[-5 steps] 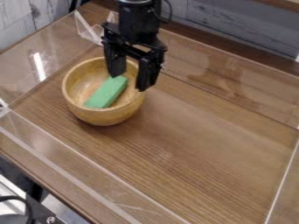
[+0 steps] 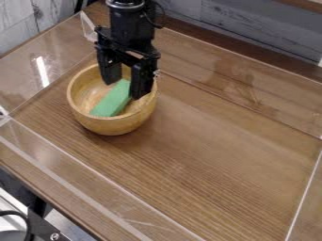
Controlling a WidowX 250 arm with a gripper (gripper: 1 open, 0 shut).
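Observation:
A black robot arm reaches down from the top centre, its gripper [image 2: 126,66] open over the back of a round tan bowl [image 2: 136,120]. A green elongated object [image 2: 109,102] lies inside the bowl, slanting, just below the gripper's fingers; whether they touch it cannot be made out.
The wooden table [image 2: 220,160] is clear to the right of and in front of the bowl. A pale wall or rim runs along the back and right side. Dark cables show at the lower left.
The gripper has moved left, to a place over the bowl's back part near the green object. The bowl and the object look about unchanged.

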